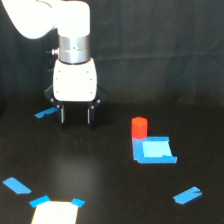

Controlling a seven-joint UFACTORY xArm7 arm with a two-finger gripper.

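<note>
A white robot arm hangs at the upper left of the camera view, its gripper low over the dark table, its two dark fingers apart with nothing visible between them. To the right of it, a red block stands just behind a pale square edged with blue tape. A cream square with blue tape at its corners lies at the front left, partly cut off by the frame's edge.
Strips of blue tape lie at the left, at the front right and behind the gripper at left. The centre and right of the dark table are otherwise clear.
</note>
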